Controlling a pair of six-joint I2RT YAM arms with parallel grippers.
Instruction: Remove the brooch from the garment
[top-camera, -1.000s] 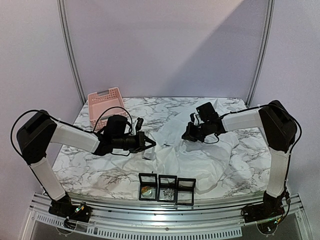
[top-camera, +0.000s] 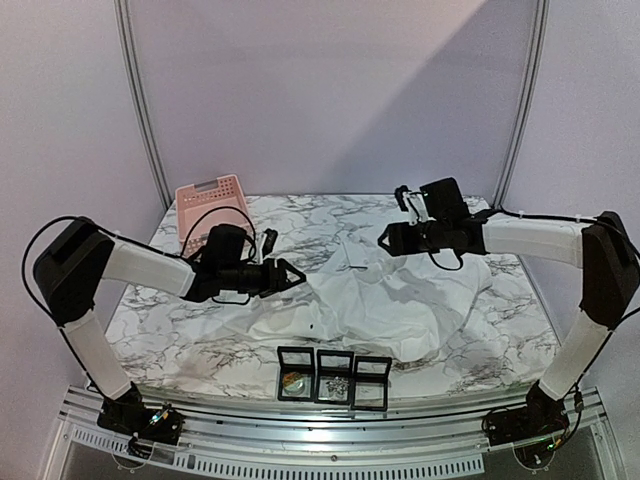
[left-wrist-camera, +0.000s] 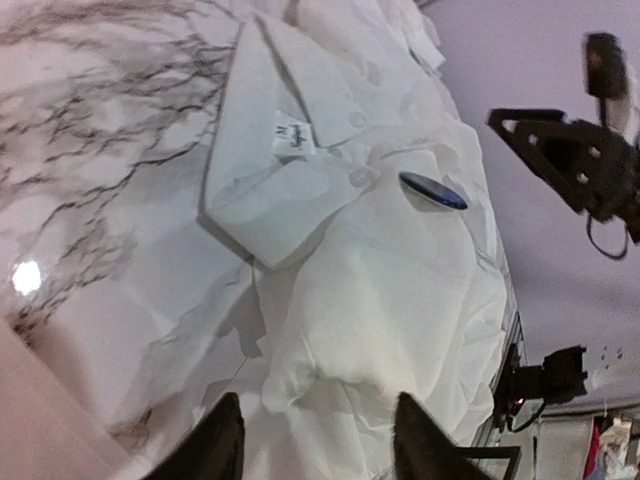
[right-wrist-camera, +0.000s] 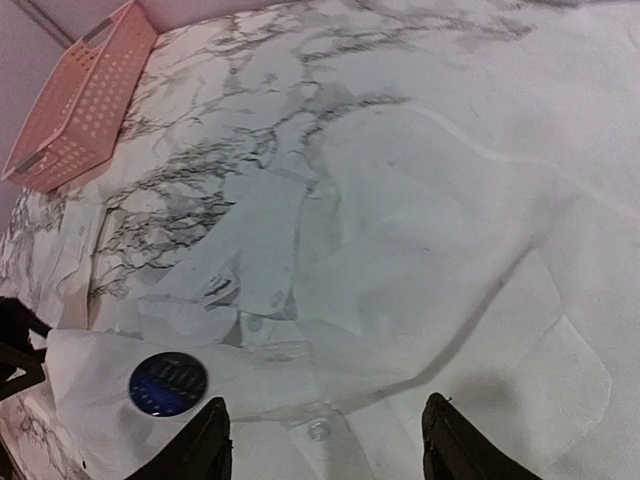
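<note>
A white garment (top-camera: 400, 310) lies rumpled over the middle of the marble table, its collar and buttons showing in both wrist views. A dark blue oval brooch (left-wrist-camera: 432, 190) (right-wrist-camera: 167, 383) sits on its fabric. My left gripper (top-camera: 292, 276) is above the garment's left part, fingers apart, nothing seen between them in the left wrist view. My right gripper (top-camera: 392, 240) stands open over the garment's upper right, with the brooch below and to the left of its fingers in the right wrist view.
A pink basket (top-camera: 185, 195) stands at the back left. Three small black open boxes (top-camera: 370, 395) sit at the front edge, two holding small items. Bare marble (top-camera: 160, 350) shows at the front left.
My right gripper has risen, gone back from lower over the garment, and now stands open. The left gripper has shifted slightly. The front edge of the garment's right part has moved back.
</note>
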